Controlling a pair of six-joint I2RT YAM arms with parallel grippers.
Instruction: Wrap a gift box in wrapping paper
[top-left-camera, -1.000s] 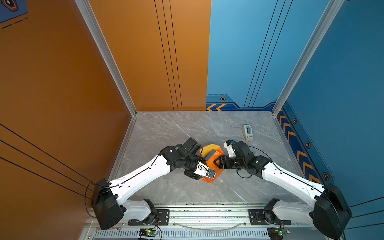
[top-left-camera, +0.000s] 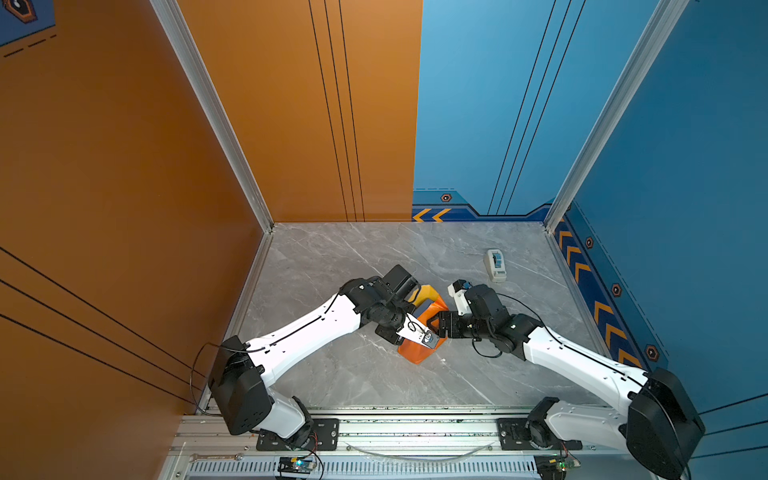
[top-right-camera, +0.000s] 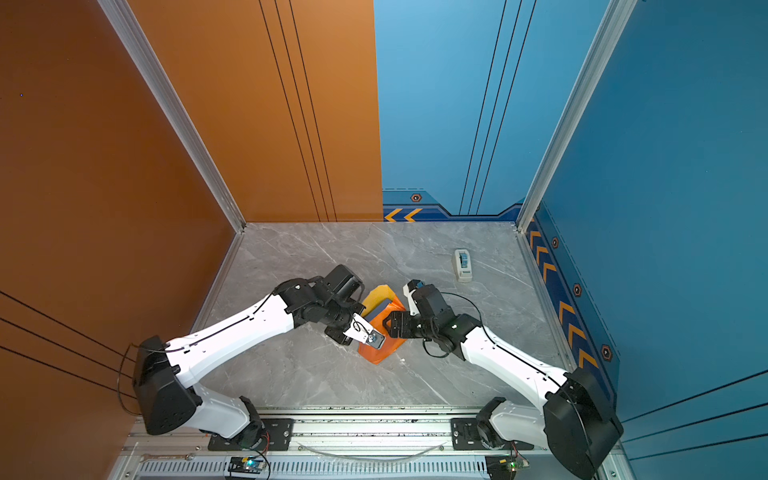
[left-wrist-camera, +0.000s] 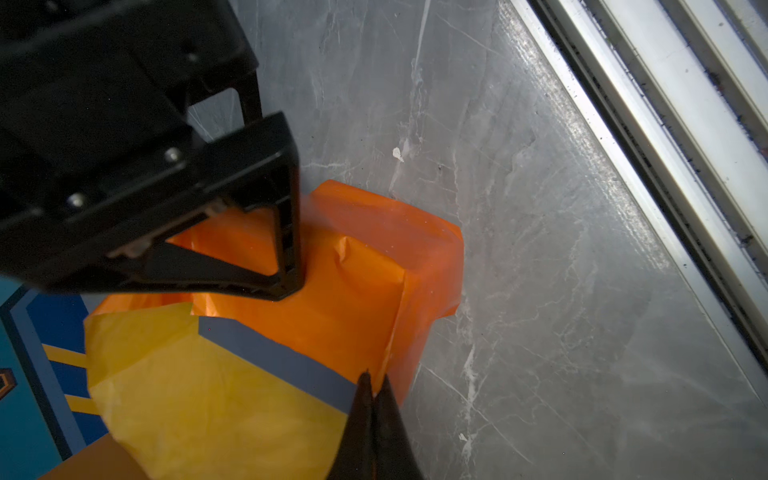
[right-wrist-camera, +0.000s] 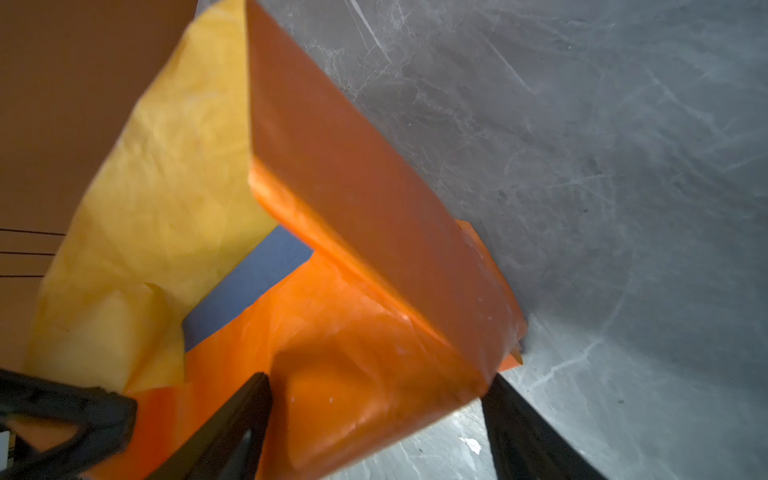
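Orange wrapping paper (top-left-camera: 414, 353) with a yellow inner side (left-wrist-camera: 200, 408) is folded partly over the gift box, whose dark blue-grey face (right-wrist-camera: 256, 276) shows as a strip between the two colours. My left gripper is shut, its fingertips against the paper's upright folded edge beside the box; whether a thin layer lies between them is hidden. My right gripper stands part open across the wrapped box, one finger (right-wrist-camera: 244, 424) over the orange face and the other by its corner. In the left wrist view, its black fingers (left-wrist-camera: 286, 200) rest over the orange flap.
A small white and blue device (top-left-camera: 496, 265) lies at the back right of the grey table. Both arms reach in close to each other over the paper. Open table surrounds them at the back and front.
In the top left view, my left arm has moved right and away from the front edge, closer over the paper. The yellow flap's outline has shifted a little. My right arm is nearly still.
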